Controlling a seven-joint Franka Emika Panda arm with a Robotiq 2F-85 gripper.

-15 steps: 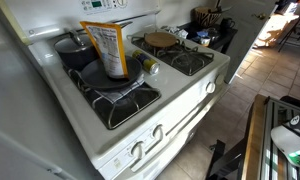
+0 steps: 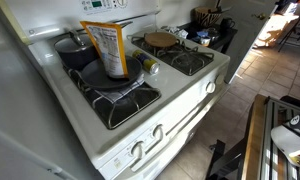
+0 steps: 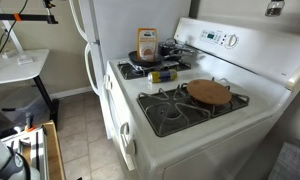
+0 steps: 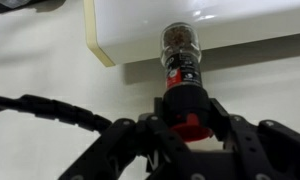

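In the wrist view, a small clear bottle (image 4: 179,42) with dark grains inside and a black label points away from me. Its dark cap end sits between the fingers of my gripper, which is shut on it. Something red (image 4: 193,130) shows at the base of the cap. Beyond the bottle is the edge of a white board or box (image 4: 125,30); whether the two touch I cannot tell. Neither exterior view clearly shows the gripper.
The white stove (image 2: 155,106) carries an orange pouch (image 2: 109,48) on a dark pan (image 2: 129,72), a black pot (image 2: 76,49), a yellow-labelled container (image 3: 162,75) lying down, and a round brown board (image 3: 208,92). A black cable (image 4: 50,107) crosses the wrist view.
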